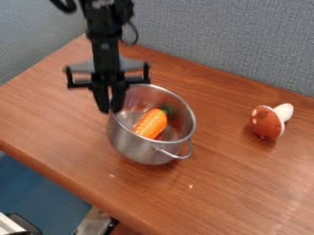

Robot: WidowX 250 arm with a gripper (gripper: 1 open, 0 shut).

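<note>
A steel pot (173, 147) with a wire handle holds an orange carrot (151, 123). My black gripper (112, 99) is over the pot's left rim, shut, its fingertips at that rim and apparently gripping it; the exact contact is hard to make out. A red-and-white toy mushroom (269, 124) lies on its side to the right on the wooden table.
The wooden table (233, 184) is clear at the front right and far left. A grey padded wall (221, 37) runs along the back. The table's edge drops to a blue floor (37, 193) at the lower left.
</note>
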